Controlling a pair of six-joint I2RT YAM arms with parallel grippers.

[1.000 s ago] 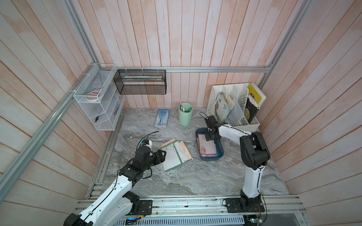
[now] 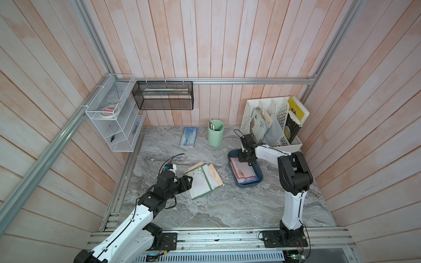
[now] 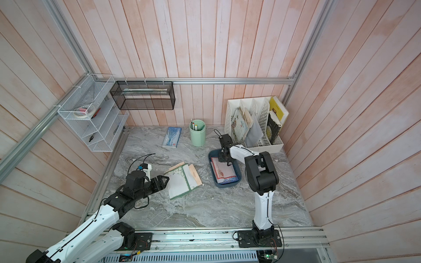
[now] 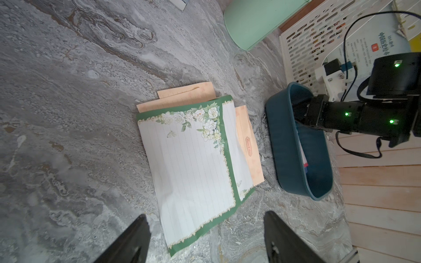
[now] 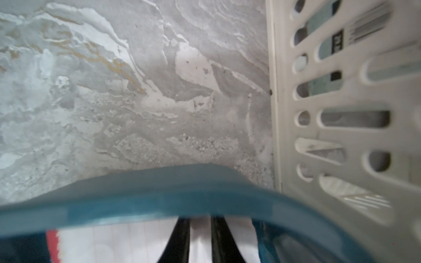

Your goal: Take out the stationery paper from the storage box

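Note:
A dark teal storage box (image 2: 258, 175) holds red-and-blue bordered stationery paper (image 2: 240, 168). My right gripper (image 2: 245, 160) reaches down inside the box's back end; in the right wrist view its fingers press at the white paper (image 5: 109, 243), a narrow gap between them, and whether paper is between them is unclear. Left of the box lie green-bordered floral stationery sheets (image 4: 188, 171) over beige paper (image 4: 247, 144). My left gripper hangs open at their left, with nothing between its fingers.
A white file organiser (image 2: 276, 140) stands behind the box, close to it. A mint pen cup (image 2: 214, 138) and blue packet (image 2: 188, 136) are at the back. The table (image 2: 144, 162) is otherwise clear at the left and front.
The box and its paper have shifted slightly toward the right front. My right gripper has moved slightly with them. The left arm is still.

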